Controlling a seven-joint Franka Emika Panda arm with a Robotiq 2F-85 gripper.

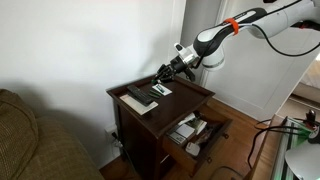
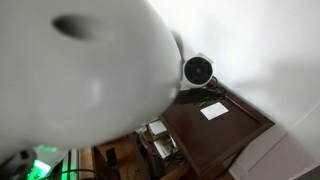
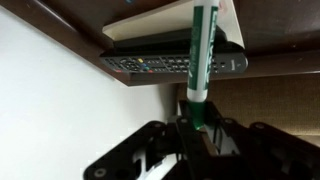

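Observation:
A marker with a white body and green parts stands out from my gripper in the wrist view. The fingers are shut on its green end. Past it lie a black remote and a cream-coloured flat item, partly covered by the marker. From the first exterior view, my gripper hangs above the back of the brown cabinet top, close to a white sheet; the marker is just below the fingers, in front of the sheet. In the second exterior view the arm's white body hides much of the scene.
An open drawer holding several items juts from the cabinet front. The remote and a pale flat item occupy the cabinet top's left side. Its right part is bare. A white wall stands close behind.

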